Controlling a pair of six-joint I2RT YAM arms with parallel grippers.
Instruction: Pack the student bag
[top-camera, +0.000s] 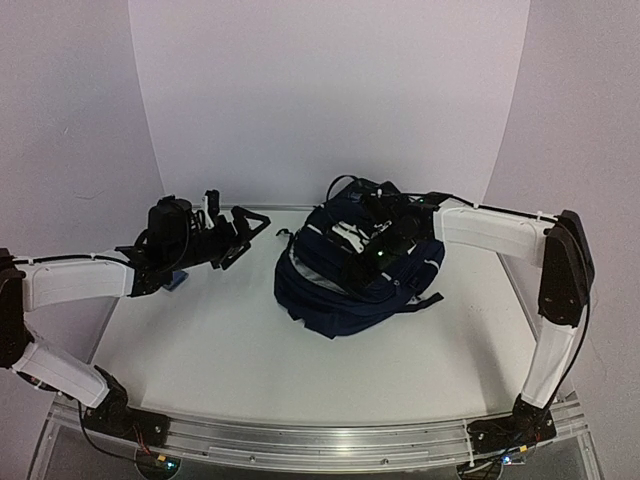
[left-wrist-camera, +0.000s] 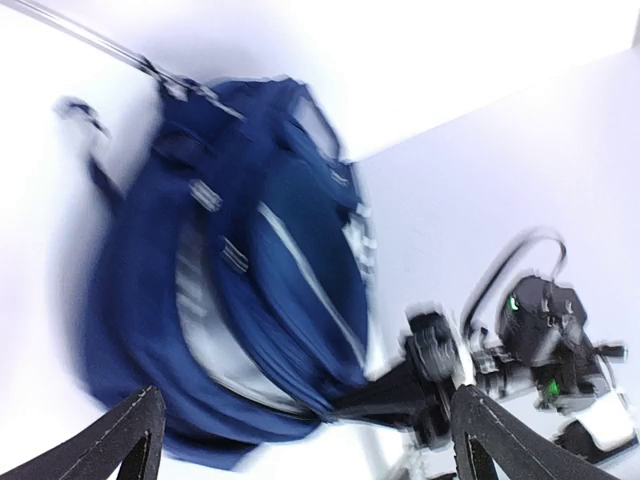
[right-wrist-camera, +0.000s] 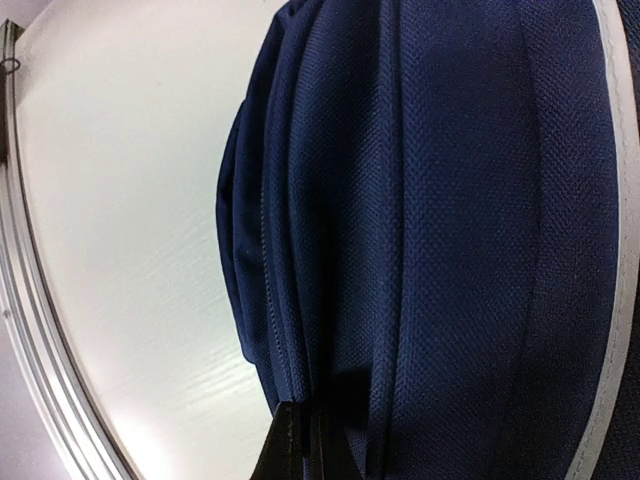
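Note:
The dark navy backpack (top-camera: 335, 312) lies in the middle of the table, its pale lining showing through a narrow opening on the near left side. In the left wrist view the backpack (left-wrist-camera: 150, 300) is blurred, with the pale gap along its flap. My right gripper is shut on the flap's zippered edge (right-wrist-camera: 280, 330). My left gripper (top-camera: 247, 243) is held apart from the bag, to its left. Its fingers (left-wrist-camera: 110, 445) are spread wide with nothing between them. What lies inside the bag is hidden.
A small blue item (top-camera: 175, 280) lies on the table at the left, partly covered by the left arm. The front of the table (top-camera: 300, 385) is clear. Walls stand close at the back and both sides.

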